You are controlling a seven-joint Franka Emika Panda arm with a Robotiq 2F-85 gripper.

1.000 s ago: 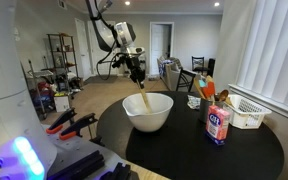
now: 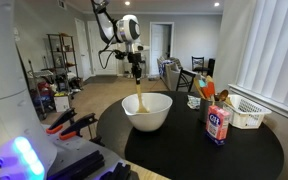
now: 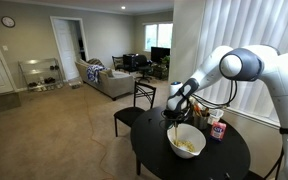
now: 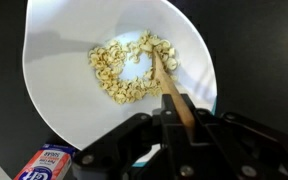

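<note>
A wooden stick-like utensil (image 4: 167, 82) slants down into the white bowl (image 4: 59, 65), its lower end among pale oats (image 4: 112, 73). At the lower edge of the wrist view, my gripper is shut on the utensil's upper part. The oats form a loose ring on the bowl's floor, with a bare white patch in the middle. From exterior view 1, the bowl (image 2: 149, 120) stands on the black table, the utensil (image 2: 144, 102) rising above its rim to the gripper. The bowl's wall hides the utensil's lower end there.
Right of the bowl stands a red and blue container (image 2: 217, 122). Behind it are a utensil holder (image 2: 207, 110) with several handles and a white basket (image 2: 246, 112). Bare black table (image 2: 184, 158) lies in front.
The arm above the bowl has shifted and turned slightly, and the utensil's tilt has changed a little. The bowl and the container have stayed in place.
</note>
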